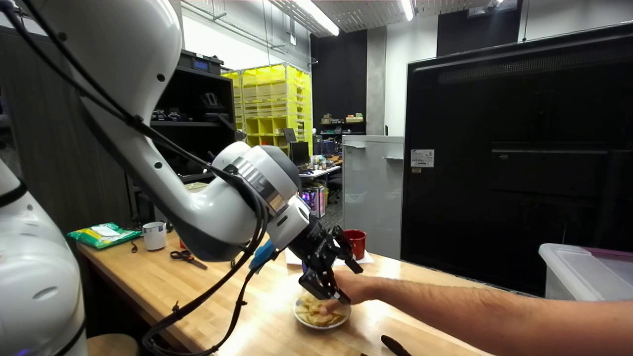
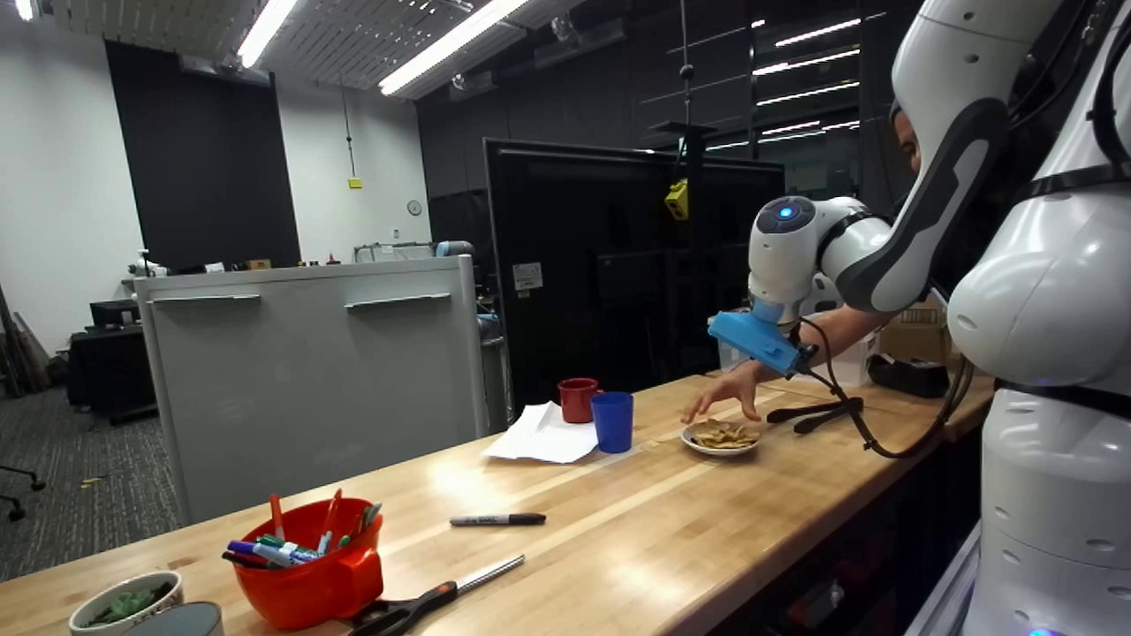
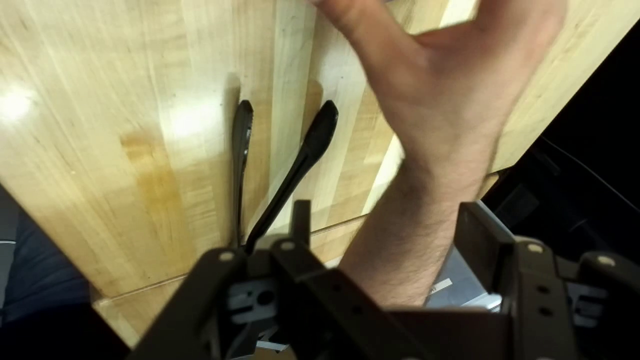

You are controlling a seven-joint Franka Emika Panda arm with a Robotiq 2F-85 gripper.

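Note:
My gripper is open, its two fingers wide apart with nothing held between them. Past the fingers, in the wrist view, a person's forearm and hand [image 3: 444,90] reach across the table. In exterior view 2 that hand [image 2: 732,390] is spread just over a white plate of chips [image 2: 721,435]. Exterior view 1 has my gripper [image 1: 344,279] above the plate [image 1: 303,321], partly covering the hand. Black tongs [image 3: 294,174] lie on the wooden table below me, their two arms spread.
A blue cup [image 2: 612,422] and a red mug [image 2: 578,399] stand near white paper [image 2: 542,435]. Farther along are a marker [image 2: 498,519], scissors [image 2: 424,606] and a red pen container [image 2: 307,572]. Bare table lies between the marker and the plate.

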